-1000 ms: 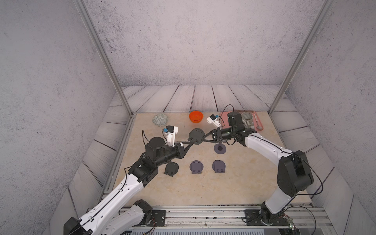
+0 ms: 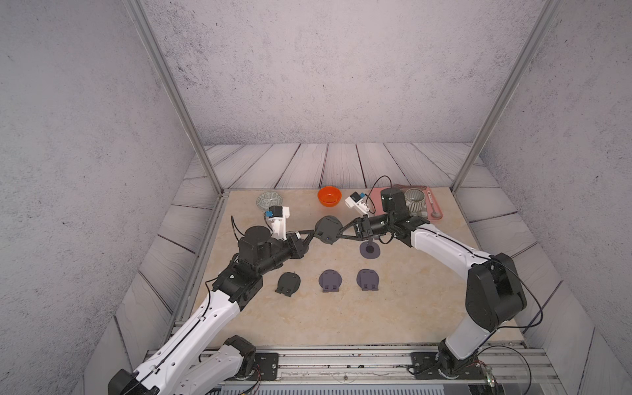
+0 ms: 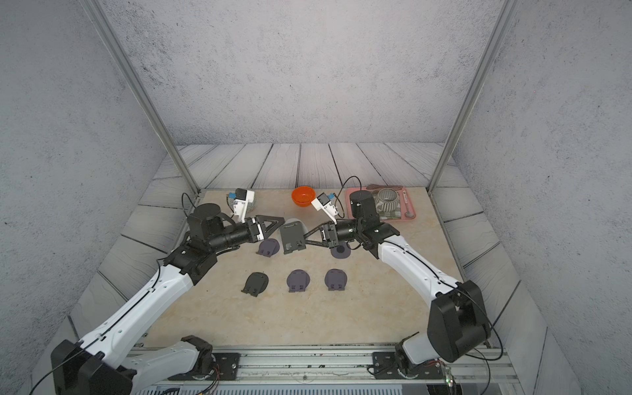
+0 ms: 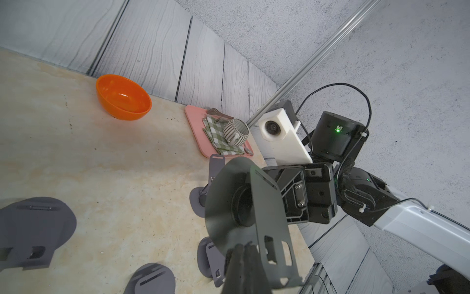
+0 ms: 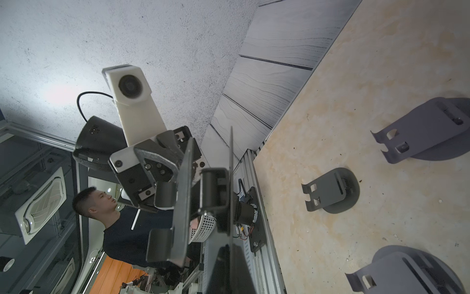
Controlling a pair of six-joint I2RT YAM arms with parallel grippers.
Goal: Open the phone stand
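Observation:
A dark grey phone stand (image 2: 328,229) is raised over the middle of the table, with my right gripper (image 2: 341,233) shut on the thin edge of its round base. In the left wrist view the stand's slotted plate (image 4: 271,215) stands at an angle from its round base (image 4: 226,201), so it is partly unfolded. The plate's hooks (image 5: 159,245) show in the right wrist view. My left gripper is shut, its tips at the stand's lower side. Nothing shows between them, and whether they touch the stand cannot be told.
Below lie another dark stand (image 2: 287,283) and several purple stands (image 2: 329,280). An orange bowl (image 2: 329,196) stands at the back, and a pink tray (image 3: 408,205) with a cup is at back right. The front of the table is clear.
My left gripper drew back leftward from the stand. The stand has shifted slightly left; the right arm is almost still.

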